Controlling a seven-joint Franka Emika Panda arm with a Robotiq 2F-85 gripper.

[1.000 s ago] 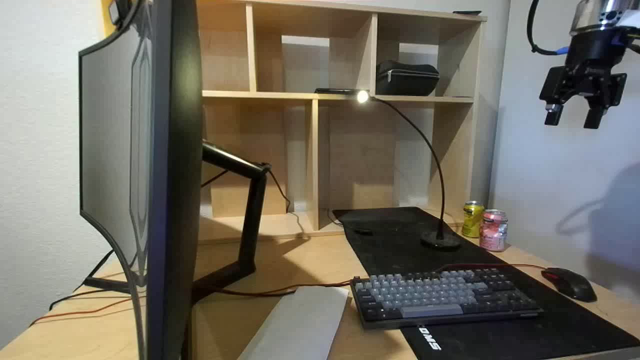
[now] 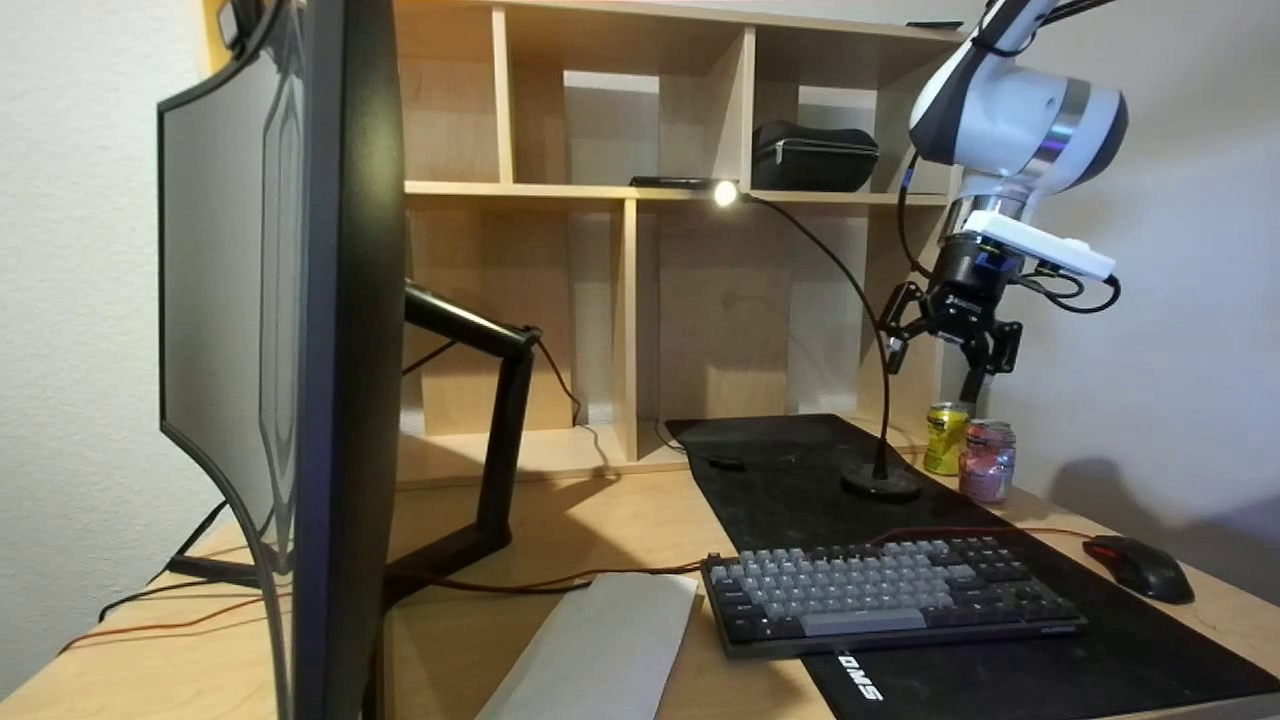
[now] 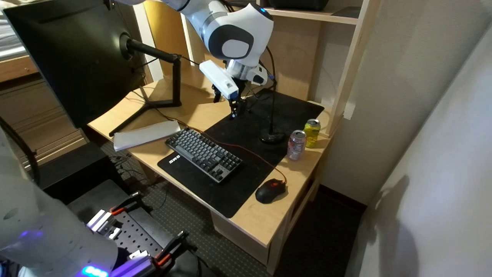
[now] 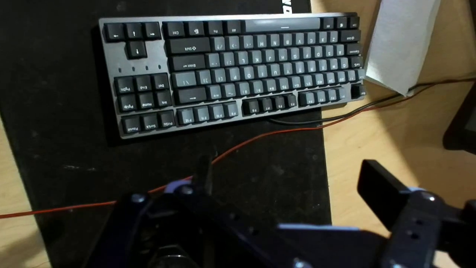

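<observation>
My gripper [image 2: 936, 370] hangs in the air with its fingers spread and nothing between them. In exterior view 2 it is over the desk, on the monitor's side of the lamp. The wrist view looks down on the black mat [image 4: 276, 187] and the grey-and-black keyboard [image 4: 250, 58], which lies ahead of the fingers. Behind the mat's right side in exterior view 1 stand a yellow can [image 2: 945, 438] and a pink can [image 2: 987, 462], both upright and close together. A black mouse [image 3: 270, 191] rests at the desk's near right.
A thin gooseneck lamp [image 3: 273, 136] rises from the mat near the gripper. The monitor [image 2: 348, 360] and its arm [image 2: 510, 432] take up the left. Shelves [image 2: 690, 192] line the back. A white board [image 3: 146, 134] lies beside the keyboard; a red cable crosses the mat.
In exterior view 1 my arm and gripper have moved left and down from the upper right, and the gripper has turned. The fingers stay open. The desk objects have not moved.
</observation>
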